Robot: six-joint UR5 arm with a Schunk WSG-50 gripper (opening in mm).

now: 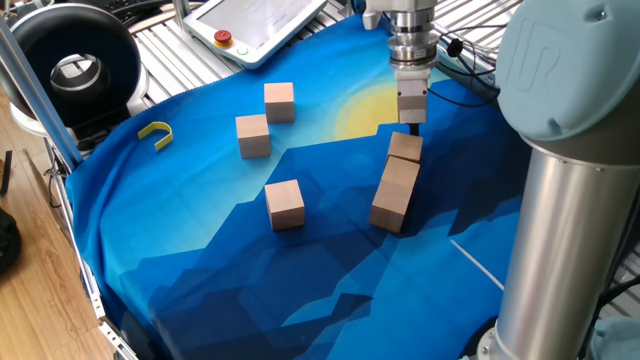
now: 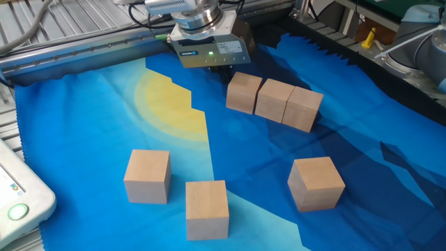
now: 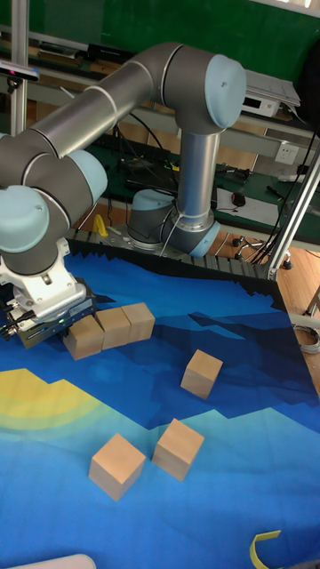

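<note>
Three wooden cubes stand in a row beside my gripper: the near-gripper cube (image 2: 244, 93), the middle cube (image 2: 274, 100) and the end cube (image 2: 302, 109). The middle and end ones touch; the first is turned slightly against them, with a narrow gap showing at its side. My gripper (image 2: 221, 74) is low at the first cube's outer side, its dark fingers mostly hidden under the housing, so their opening cannot be made out. Apart from the row lie a single cube (image 2: 316, 183) and two neighbouring cubes (image 2: 148, 176).
A blue cloth (image 1: 330, 260) with a yellow sun print covers the table, clear at its front. A yellow hook-shaped piece (image 1: 156, 134) lies at the left. The teach pendant (image 1: 250, 25) rests on the back slats, and the arm's column (image 1: 560, 250) stands right.
</note>
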